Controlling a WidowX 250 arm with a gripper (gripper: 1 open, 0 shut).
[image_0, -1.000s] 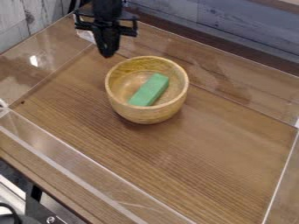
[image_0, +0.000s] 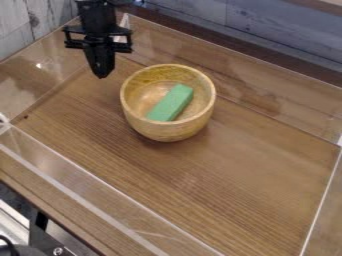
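My black gripper (image_0: 102, 66) hangs at the upper left of the camera view, above the wooden surface, behind and left of a yellow bowl (image_0: 134, 112). Its fingers look close together, with nothing visible between them. A green block (image_0: 171, 102) lies inside the bowl, clear of the gripper.
The wooden surface (image_0: 241, 180) is clear to the right and in front of the bowl. Pale walls (image_0: 254, 35) border it at the back and left, and its right edge shows at the far right.
My gripper has moved left and a little lower in the view, away from the bowl's back side. The bowl and green block are unchanged.
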